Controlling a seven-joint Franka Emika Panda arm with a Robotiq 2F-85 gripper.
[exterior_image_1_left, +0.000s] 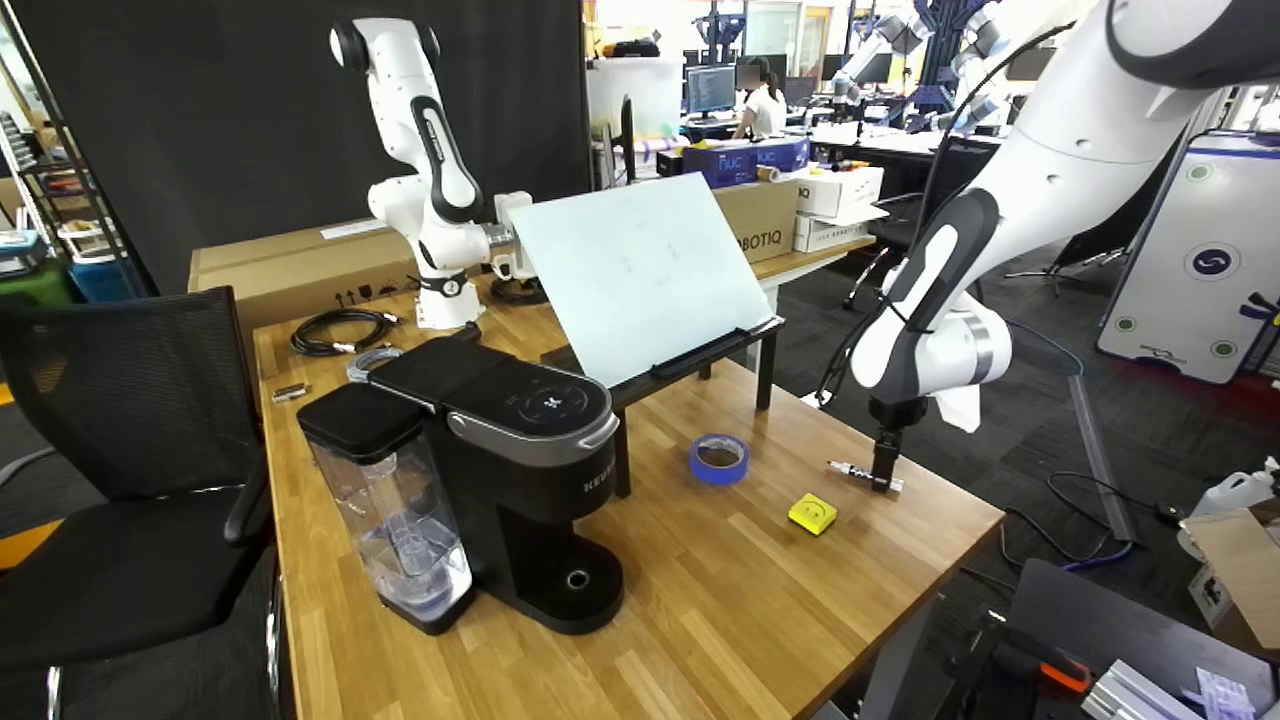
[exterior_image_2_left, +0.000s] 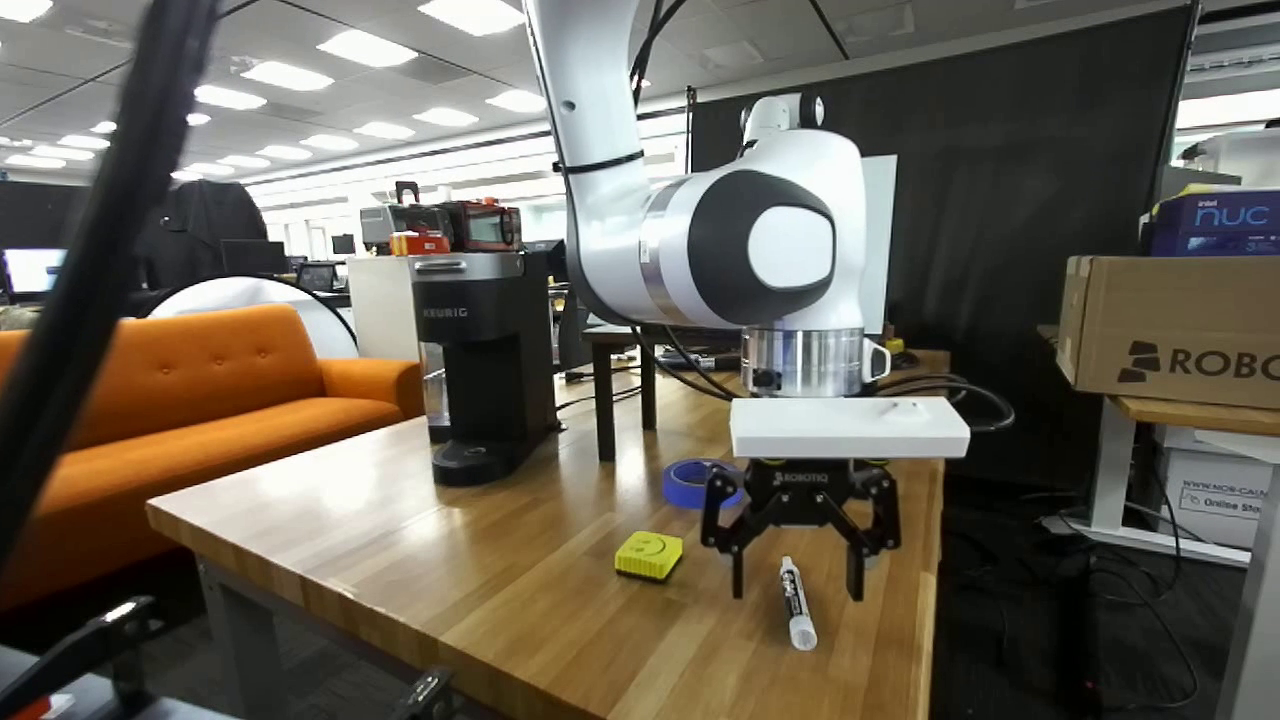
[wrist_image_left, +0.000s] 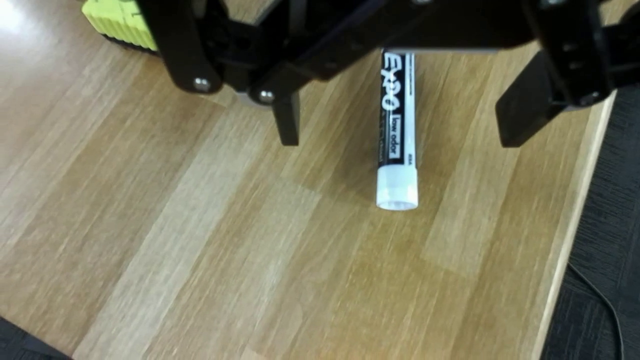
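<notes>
A white and black marker (exterior_image_2_left: 797, 604) lies on the wooden table near its right edge. My gripper (exterior_image_2_left: 797, 578) is open above it, with the marker between and below the spread fingers, touching neither as far as I can tell. In the wrist view the marker (wrist_image_left: 396, 138) runs lengthwise between the two fingertips; its far part is hidden behind the gripper. Exterior view 1 shows the gripper (exterior_image_1_left: 885, 480) from the side, low over the marker (exterior_image_1_left: 849, 470) and partly covering it.
A yellow block (exterior_image_1_left: 812, 514) and a blue tape roll (exterior_image_1_left: 719, 460) sit nearby. Farther off stand a black coffee maker (exterior_image_1_left: 528, 480) and a tilted whiteboard (exterior_image_1_left: 648, 276) on a black-legged stand. The table's front part is clear.
</notes>
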